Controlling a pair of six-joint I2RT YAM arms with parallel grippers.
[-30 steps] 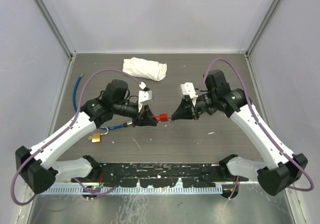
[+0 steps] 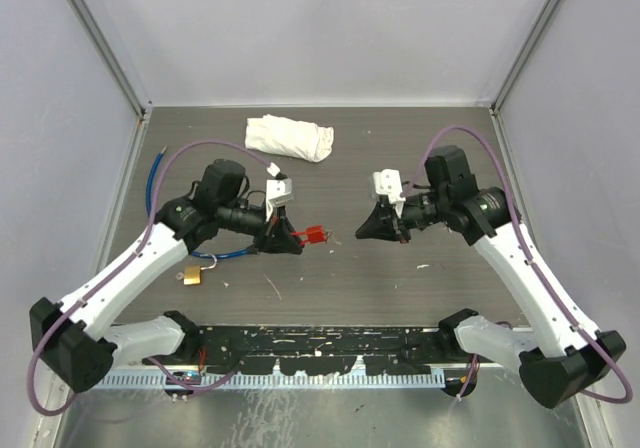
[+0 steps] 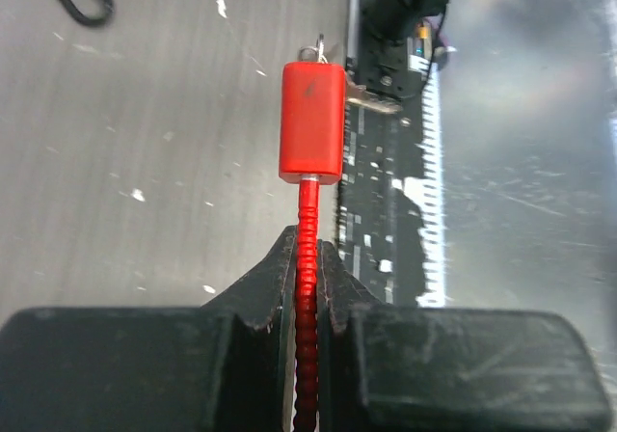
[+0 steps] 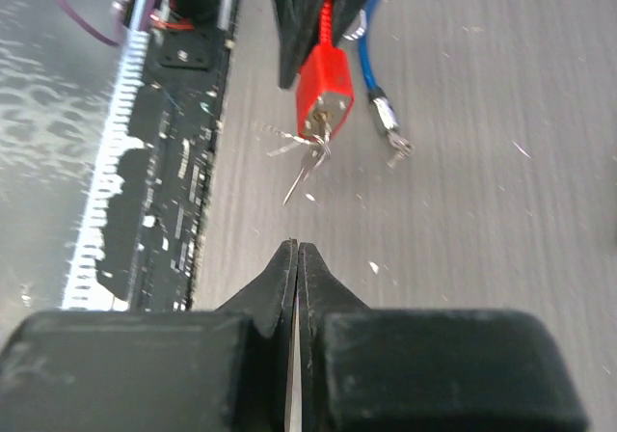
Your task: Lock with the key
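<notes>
Held in the air left of the table's centre is a red padlock (image 2: pixel 316 235) with a long red shackle; my left gripper (image 2: pixel 295 241) is shut on that shackle. In the left wrist view the shackle runs back between the fingertips, and the padlock body (image 3: pixel 311 128) points away from them. Several keys (image 4: pixel 307 157) on a ring hang at the padlock's keyhole end in the right wrist view; how deep a key sits cannot be told. My right gripper is shut, apart from the keys, with nothing visible between its fingertips.
A brass padlock (image 2: pixel 192 275) and a blue cable (image 2: pixel 152 178) lie on the left of the table. White cloth (image 2: pixel 290 138) rests at the back. Bare table (image 2: pixel 345 288) lies below and in front of the grippers.
Earlier, the right gripper was close against the keys; it has since moved right, opening a gap. The left gripper and padlock have shifted slightly left, with the left wrist turning along the way.
</notes>
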